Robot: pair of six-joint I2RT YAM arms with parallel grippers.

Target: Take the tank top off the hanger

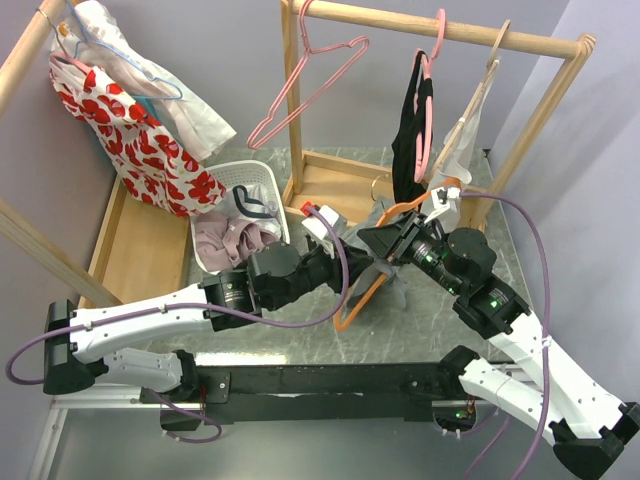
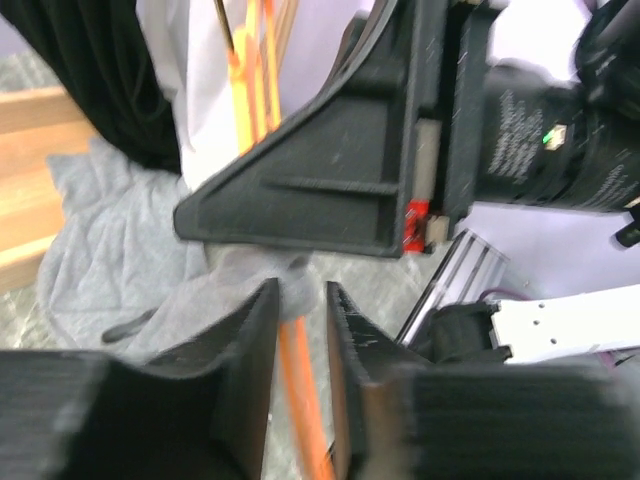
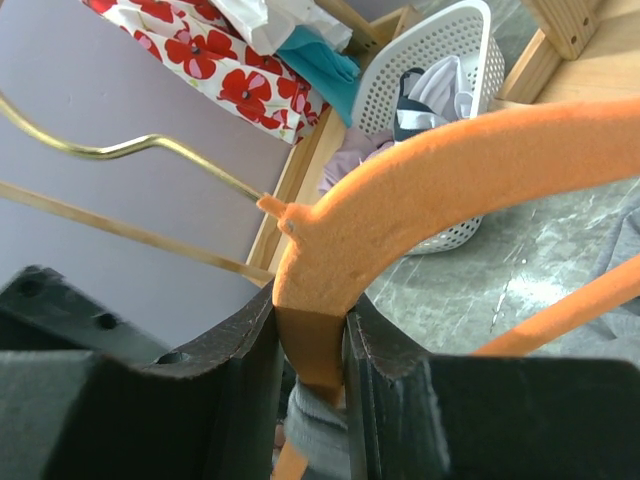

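Note:
The orange hanger [image 1: 358, 312] is held aslant in the middle, the grey tank top [image 1: 394, 288] hanging bunched around it. My right gripper is shut on the hanger, near the base of its metal hook. Just below those fingers, a fold of the grey cloth [image 3: 318, 428] lies around the hanger. In the left wrist view, my left gripper has its fingertips apart, with the orange bar [image 2: 300, 385] showing through the gap. The tank top's cloth [image 2: 265, 275] lies just past those tips; whether they touch it, I cannot tell.
A white basket [image 1: 279, 190] with clothes stands behind the left arm. Pink hangers [image 1: 305, 85], a black garment [image 1: 412, 130] and a white one [image 1: 465, 140] hang from the rear rail. A red-flowered garment [image 1: 130, 135] hangs at left. Both grippers are close together.

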